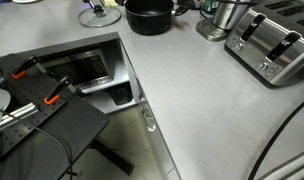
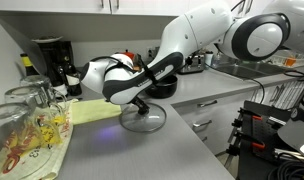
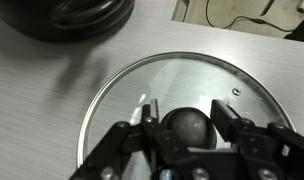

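Note:
A round glass lid (image 3: 127,95) with a metal rim and a black knob (image 3: 189,127) lies flat on the counter. In the wrist view my gripper is over the lid, its fingers (image 3: 148,113) part open on either side of the knob. Whether both fingers touch the knob cannot be made out. Exterior view 2 has the arm reaching down to the lid (image 2: 150,121), its gripper (image 2: 142,105) at the knob. The lid (image 1: 99,17) appears at the upper left in exterior view 1.
A black pot (image 1: 150,14) stands close to the lid. Farther right is a silver toaster (image 1: 271,42). Upside-down glasses on a yellow-patterned cloth sit at the left of exterior view 2. Counter space in front of the pot and toaster is clear.

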